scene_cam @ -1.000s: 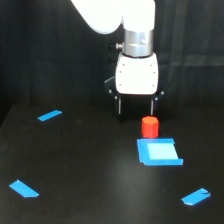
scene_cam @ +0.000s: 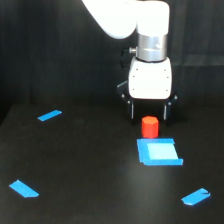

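Note:
A small red block [scene_cam: 150,127] stands on the dark table, just behind a pale square [scene_cam: 161,152] framed in blue tape. My gripper [scene_cam: 149,112] hangs from the white arm directly above or slightly behind the block. Its dark fingers are spread to either side, so it is open with nothing visible between them. The fingertips blend into the black background; whether they reach down beside the block I cannot tell.
Strips of blue tape lie at the back left [scene_cam: 50,115], the front left [scene_cam: 24,188] and the front right [scene_cam: 196,197]. The table's middle and left are otherwise bare.
From left of the block, the arm has shifted right and a little lower in the view, and the gripper is now lined up with the block. The block has not moved.

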